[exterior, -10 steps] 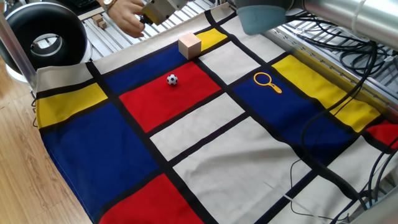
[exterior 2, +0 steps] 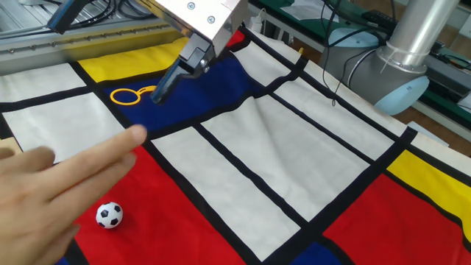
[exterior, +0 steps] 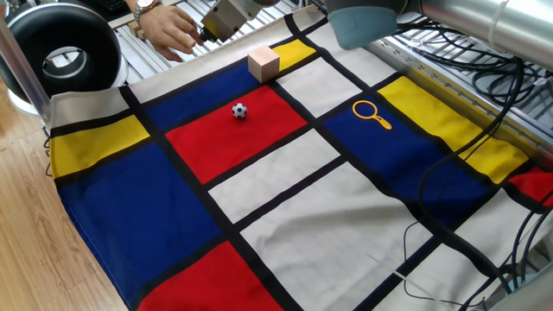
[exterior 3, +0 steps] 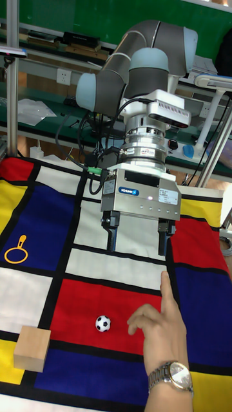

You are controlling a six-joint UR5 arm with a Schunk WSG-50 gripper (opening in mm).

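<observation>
My gripper [exterior 3: 137, 248] hangs open above the cloth in exterior view 3, its two dark fingers wide apart with nothing between them. A small black-and-white soccer ball [exterior 3: 103, 323] rests on the red panel, apart from the gripper. On the yellow and blue panels near one edge sits a pale wooden cube [exterior: 263, 64]. The yellow magnifier-shaped ring with a handle [exterior: 372, 115] lies flat on a blue panel. In exterior view 2 a dark finger [exterior 2: 171, 81] overlaps the view close to the ring's handle; the cube is mostly hidden there by a hand.
A person's hand [exterior 3: 156, 322] with a wristwatch reaches over the cloth near the ball and gripper. The patterned cloth [exterior: 302, 233] is otherwise largely bare. Black cables [exterior: 428, 186] hang over its right side in exterior view 1.
The person's hand has shifted slightly down and left in exterior view 1, and my gripper slightly to the right. Ball, cube and yellow ring have not moved.
</observation>
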